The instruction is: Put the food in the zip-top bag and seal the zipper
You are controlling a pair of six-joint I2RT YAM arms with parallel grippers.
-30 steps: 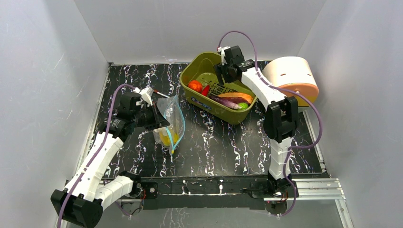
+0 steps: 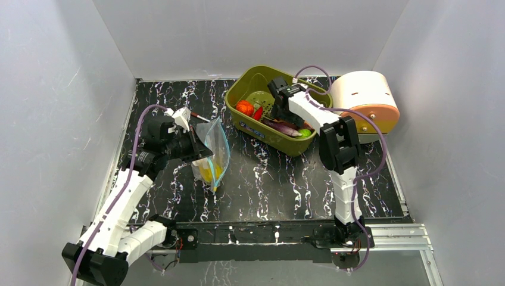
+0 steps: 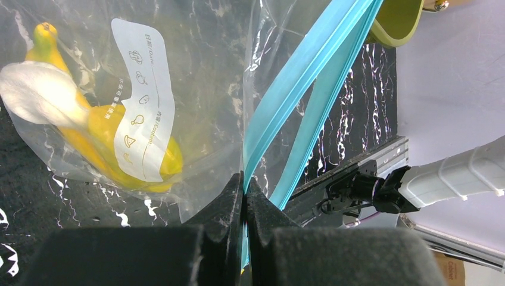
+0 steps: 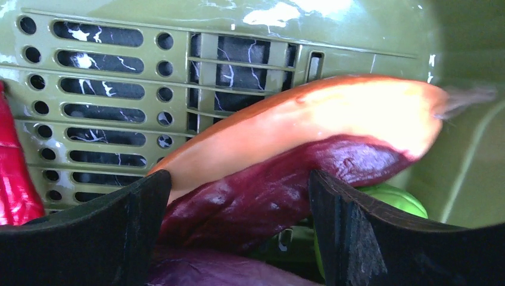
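The clear zip top bag (image 2: 219,149) with its blue zipper strip (image 3: 298,89) hangs from my left gripper, which is shut on the bag's edge. Inside it lie a yellow food piece (image 3: 107,125) and a whitish one (image 3: 41,93), behind a printed label (image 3: 149,89). The bag's mouth gapes between the two blue strips. Down in the green basket (image 2: 268,140), my right gripper is open above an orange and dark-red sweet potato (image 4: 333,119), its fingers either side of it. A purple eggplant (image 4: 220,271) lies alongside.
Also in the basket are an orange-red pumpkin (image 2: 244,107), a red pepper (image 4: 18,161) and a green item (image 4: 396,199). A cream and orange bread box (image 2: 366,101) stands right of the basket. The front middle of the table is clear.
My right gripper has come down and forward into the basket, over the sweet potato, now covering much of it from above. The left arm and the bag have barely moved.
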